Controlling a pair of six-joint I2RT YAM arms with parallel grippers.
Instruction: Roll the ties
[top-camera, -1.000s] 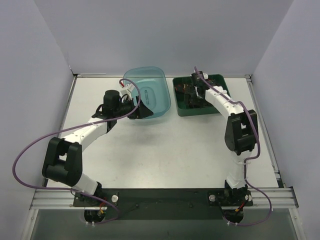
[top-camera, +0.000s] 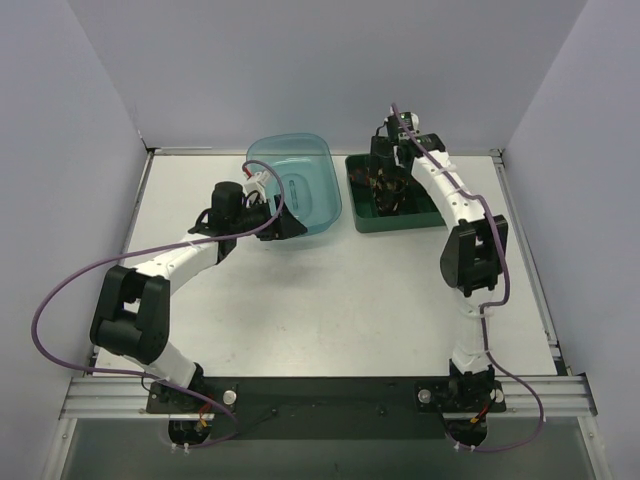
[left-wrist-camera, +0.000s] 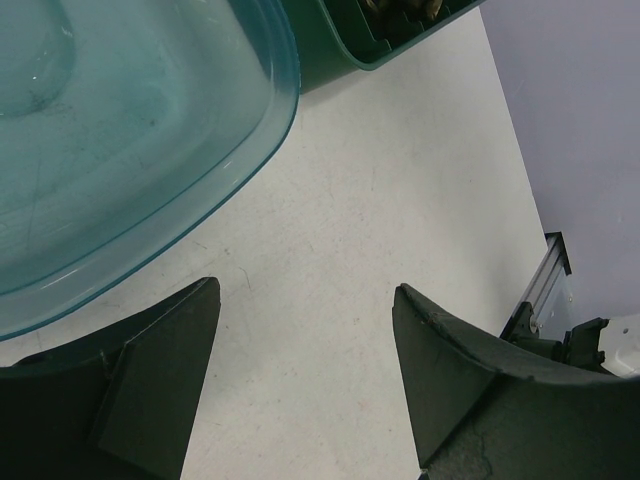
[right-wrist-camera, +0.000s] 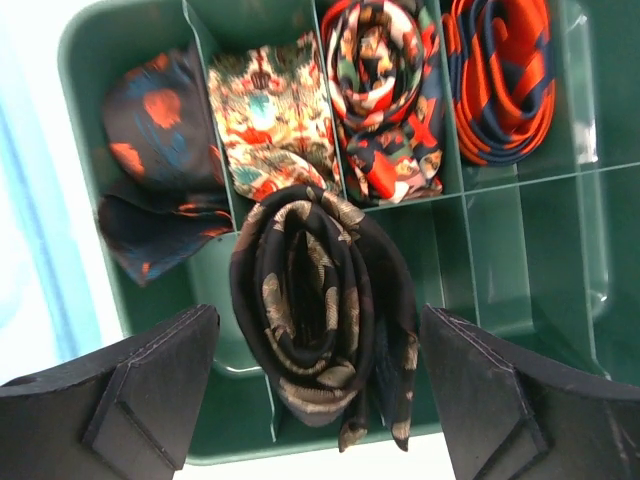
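A dark brown patterned tie (right-wrist-camera: 350, 285), loosely coiled with its ends hanging out, is falling from my open right gripper towards the green divided box (right-wrist-camera: 90, 130). Above it my right gripper is open, one finger on either side and clear of the coil. Along the back row sit a navy tie with orange spots (right-wrist-camera: 160, 120), a floral tie (right-wrist-camera: 270, 105), a rolled red-and-black tie (right-wrist-camera: 385, 80) and an orange-and-navy tie (right-wrist-camera: 505, 80). My left gripper stands open and empty over white table by the blue tray's (left-wrist-camera: 200, 215) edge.
The empty translucent blue tray stands directly left of the green box at the back of the table (top-camera: 320, 310). In the right wrist view, the box's right-hand front sections look empty. The table's middle and front are clear.
My right gripper has drawn up and back from low over the green box, so more of the brown tie shows beneath it from above. The left arm has barely moved.
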